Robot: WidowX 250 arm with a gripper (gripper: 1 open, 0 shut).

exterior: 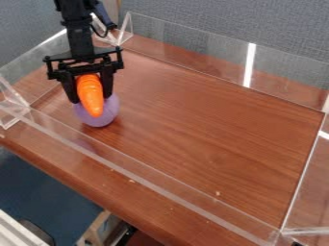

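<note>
The black gripper point(88, 77) points down at the left of the tray area. Between its fingers is an orange carrot-shaped object point(90, 94), held upright or slightly tilted over a purple round bowl or plate point(100, 115) on the wooden surface. The orange object overlaps the purple one in this view; whether it rests on it cannot be told.
Clear acrylic walls point(206, 202) surround the wooden table point(218, 125), whose middle and right are empty. The purple piece sits near the left wall.
</note>
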